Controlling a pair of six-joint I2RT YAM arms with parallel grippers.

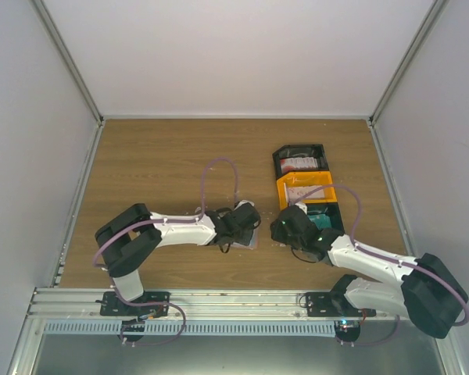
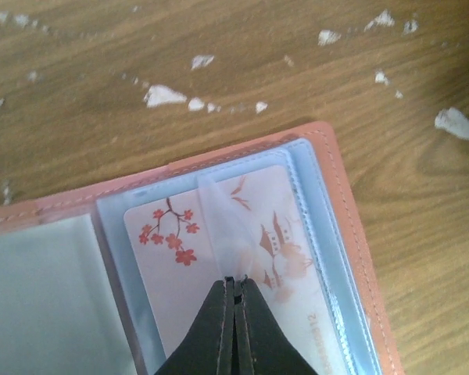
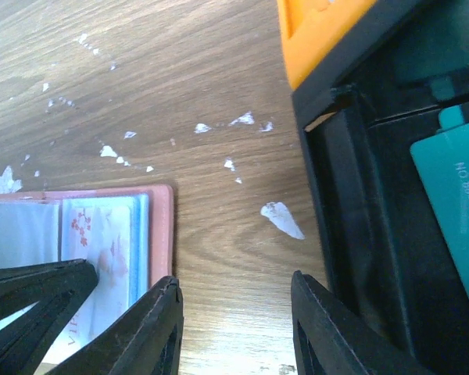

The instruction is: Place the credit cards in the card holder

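The card holder (image 2: 328,144) lies flat and opened out on the table, with a pink edge and a pale blue inner panel. A white card (image 2: 160,258) with red blossoms and a pagoda print rests over that panel, inside its stitched border. Directly over this card is my left gripper, shut, fingertips together. A pale translucent strip (image 2: 223,223) runs up to the tips; whether they pinch it cannot be told. To the right of the holder (image 3: 162,226), my right gripper stands open over bare wood, nothing between its fingers.
Black and orange trays stand in a column on the right: a black one (image 1: 320,148) at the back, an orange one (image 1: 330,179), and a front black one (image 3: 344,195) with green cards (image 3: 453,187). My left gripper's dark body (image 3: 39,301) partly covers the holder.
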